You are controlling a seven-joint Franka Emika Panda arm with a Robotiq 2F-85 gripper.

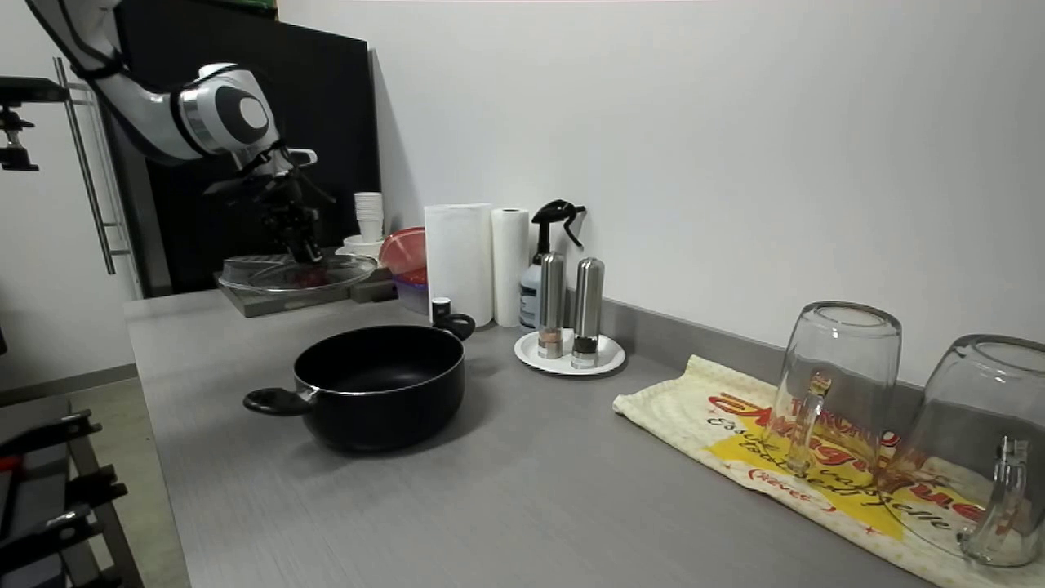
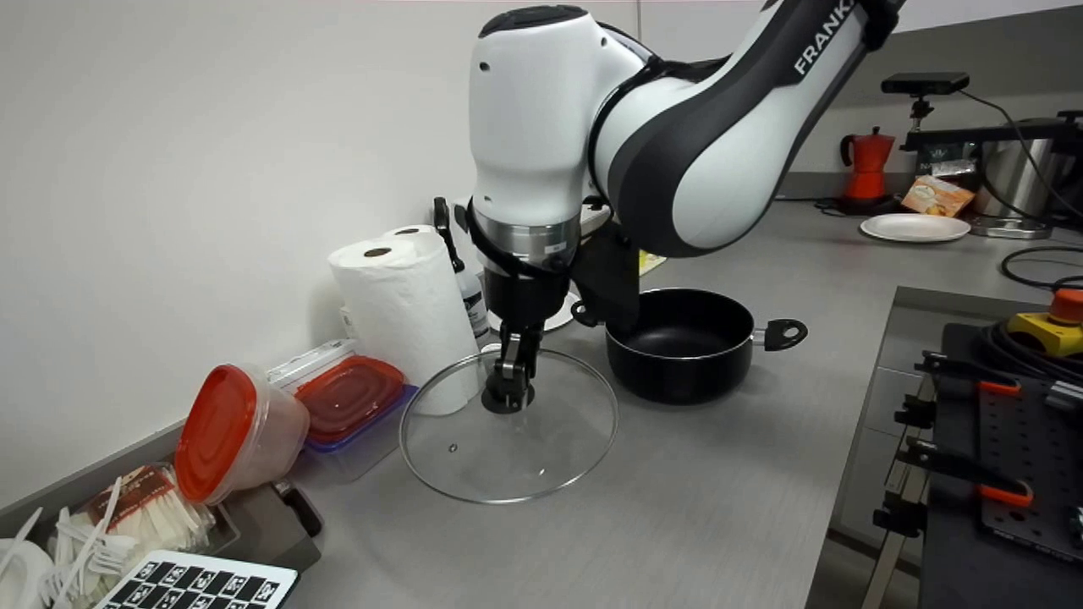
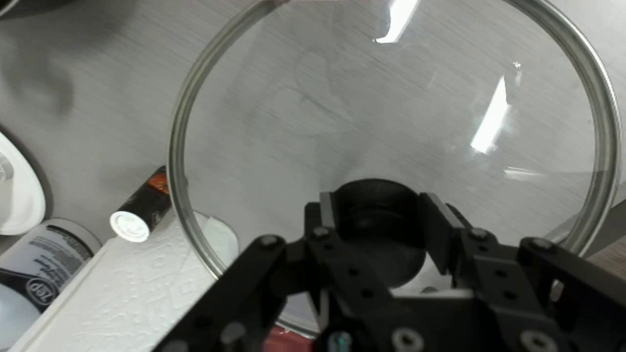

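Observation:
A round glass lid with a metal rim hangs above the counter, its black knob between the fingers of my gripper. In exterior view 1 the lid is up in the air behind the black pot, tilted a little. The pot stands uncovered and looks empty, with a handle on each side. From exterior view 2, my gripper and the lid are beside the pot, apart from it, on the side toward the plastic tubs.
Paper towel rolls, a spray bottle and a white plate with two grinders line the wall. A small dark jar stands near the lid's rim. Glass mugs rest on a cloth. The counter's front is clear.

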